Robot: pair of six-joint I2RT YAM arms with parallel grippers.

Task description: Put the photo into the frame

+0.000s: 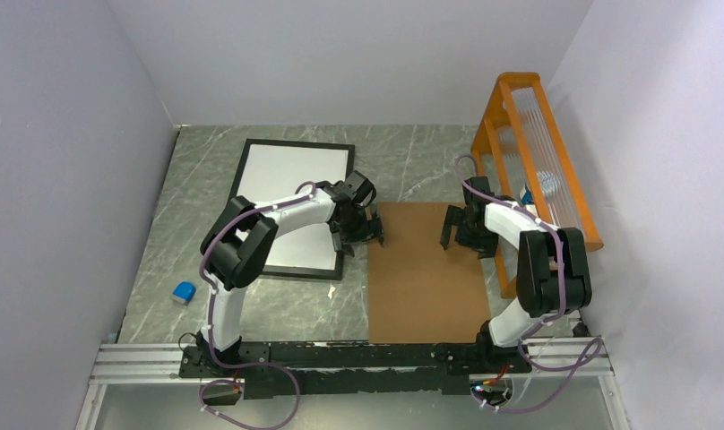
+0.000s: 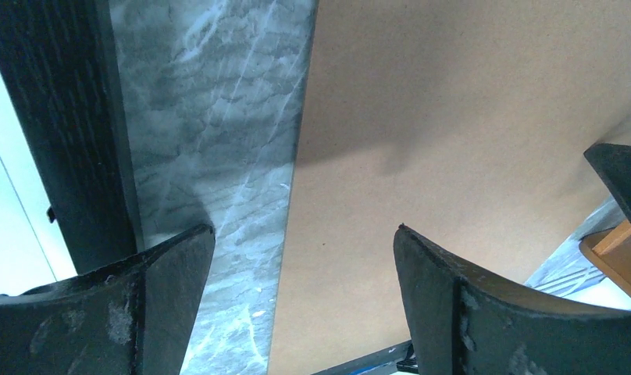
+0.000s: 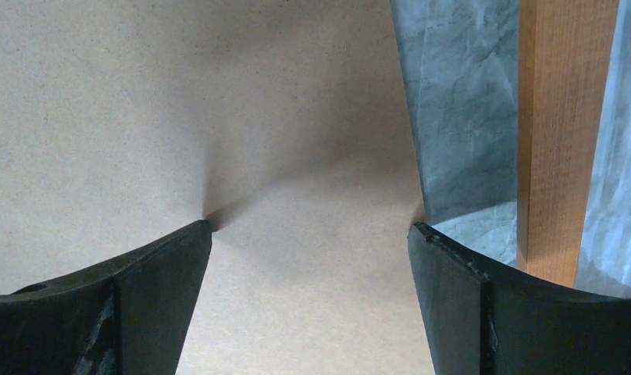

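A black-rimmed frame with a white inside lies flat at the left of the table. Beside it, a large brown board lies flat on the marble; a photo cannot be told apart from these. My left gripper is open across the board's left edge, with one finger over the marble gap and the other over the board. At the board's right edge, my right gripper also stands open, one finger above brown surface and one by the edge. Neither holds anything.
A wooden rack stands along the right side, its rail close to my right gripper. Far left sits a small blue-and-white block. Bare marble shows behind the board.
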